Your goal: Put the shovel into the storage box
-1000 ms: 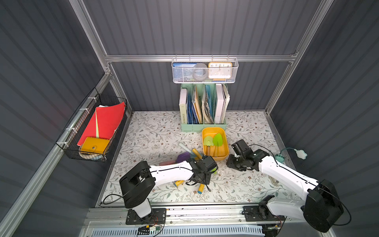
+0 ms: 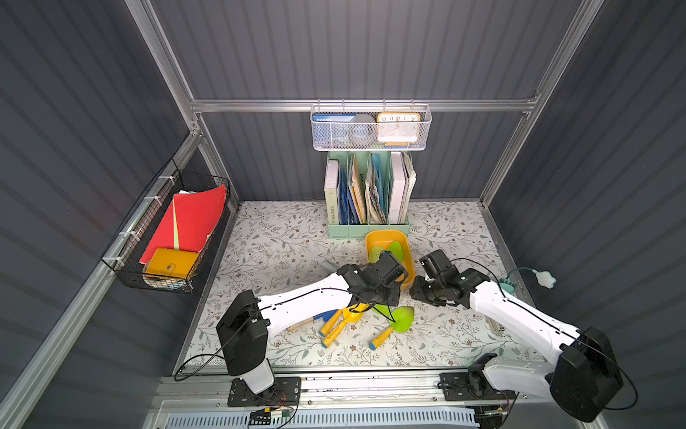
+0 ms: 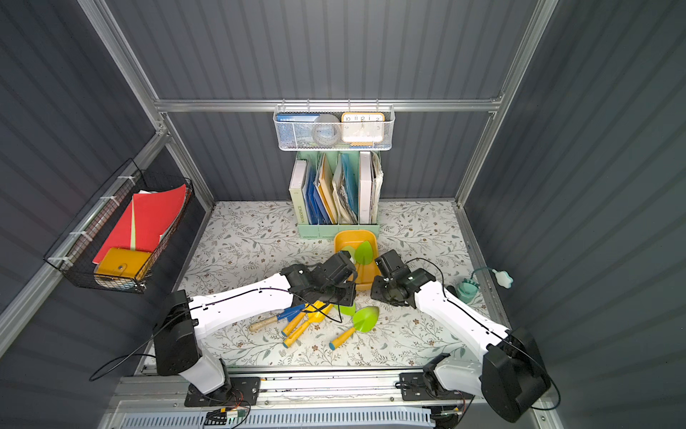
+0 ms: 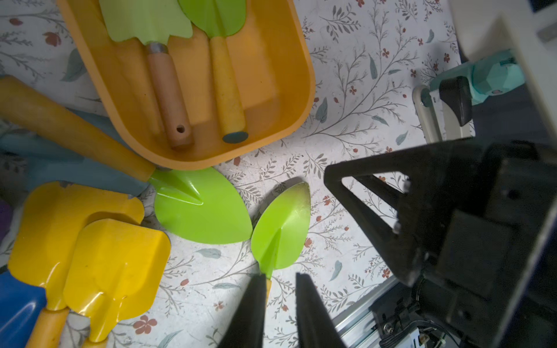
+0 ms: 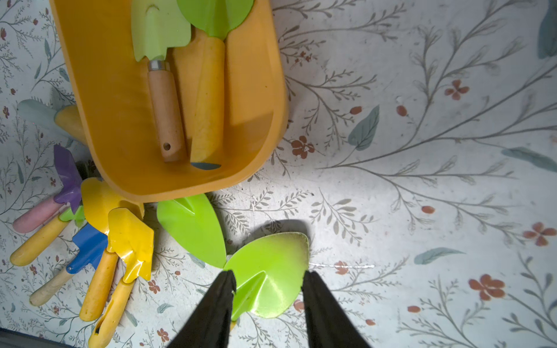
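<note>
The yellow storage box (image 5: 272,116) holds two green shovels with wooden and yellow handles. In front of it lie a green shovel (image 2: 401,320) with a yellow handle, another green shovel (image 4: 203,214) under the box's edge, and a pile of yellow (image 5: 128,237), blue (image 5: 88,243) and purple ones. My left gripper hangs above the front green shovels, fingers apart with nothing visibly held. My right gripper is above the table at the box's front right, also apart and empty; the green blade below shows between its fingers.
A mint file holder (image 3: 336,230) stands behind the box. A black wire basket (image 2: 153,279) hangs on the left wall, a mesh basket (image 3: 334,143) on the back. A small teal lamp (image 3: 468,289) stands at the right. The table's back left is clear.
My left gripper has risen and moved toward the back right; the front green shovel is now more visible. The right arm has shifted only slightly.
</note>
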